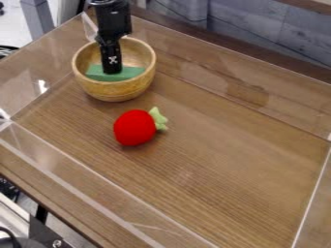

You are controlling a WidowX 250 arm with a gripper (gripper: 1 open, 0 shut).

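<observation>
My black gripper [111, 60] reaches down from the top of the camera view into a round tan bowl [120, 88] at the upper left. It is shut, its tip low in the bowl over a flat green piece [127, 74]; whether it touches that piece or grips part of it I cannot tell. A red vegetable [135, 128] with a pale green top, like a tomato or strawberry, lies on the wooden table [233, 165] below the bowl.
The right and lower parts of the table are bare. A grey wall [258, 24] runs along the back right, and the table's edge with cables beyond it is at the left.
</observation>
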